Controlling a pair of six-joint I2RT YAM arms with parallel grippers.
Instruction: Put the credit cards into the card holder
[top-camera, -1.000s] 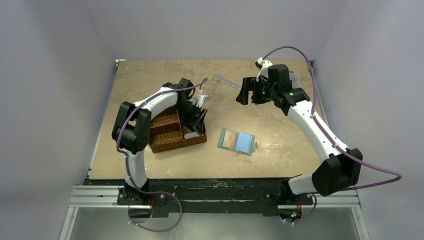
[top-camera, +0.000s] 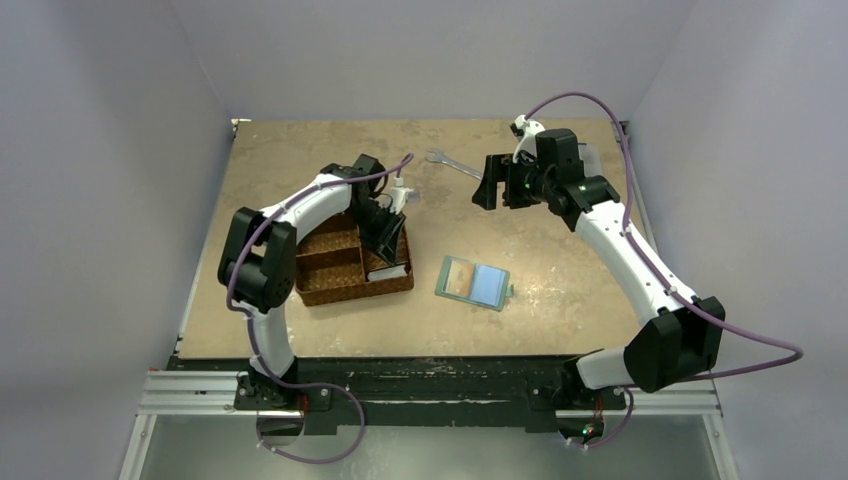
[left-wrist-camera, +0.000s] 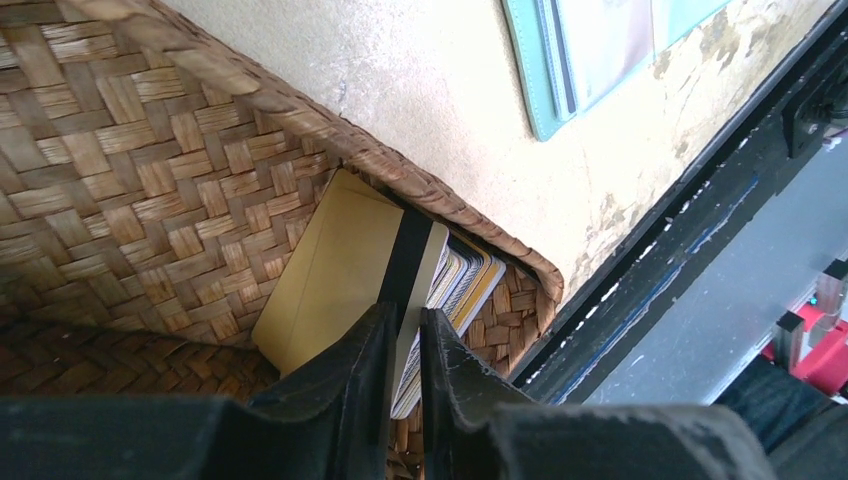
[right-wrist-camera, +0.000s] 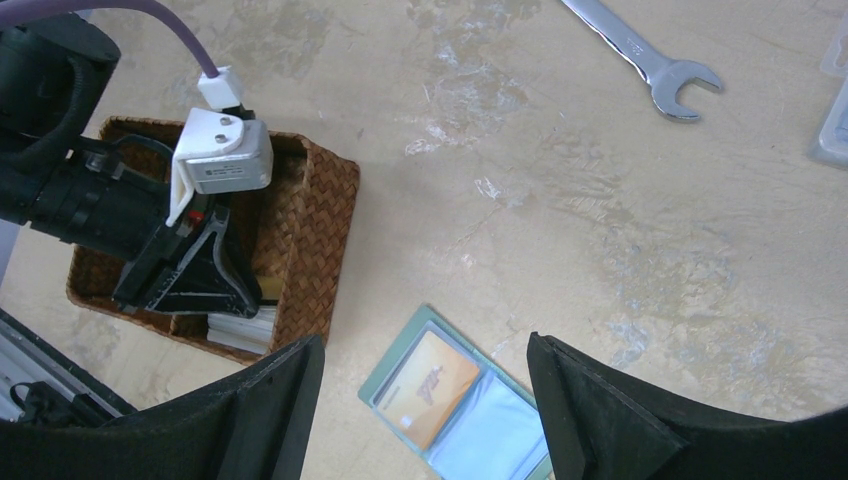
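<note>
A stack of credit cards (left-wrist-camera: 470, 272) stands on edge in the front right compartment of the woven basket (top-camera: 340, 293). A gold card with a black stripe (left-wrist-camera: 335, 265) leans away from the rest. My left gripper reaches down into that compartment, its fingers a narrow gap apart, with the gold card's pale edge running between the tips. Whether both pads touch it cannot be told. The teal card holder (top-camera: 473, 283) lies open and flat on the table, right of the basket. High above the table, my right gripper is open and empty.
The basket's woven walls and divider (top-camera: 360, 258) stand close around the left fingers. A wrench (top-camera: 453, 162) lies at the back, and a clear plastic box (right-wrist-camera: 832, 125) is at the back right. Bare tabletop surrounds the card holder.
The left gripper's fingers have drawn closer together inside the basket, and its arm has shifted slightly to the left. The right arm and card holder have stayed put.
</note>
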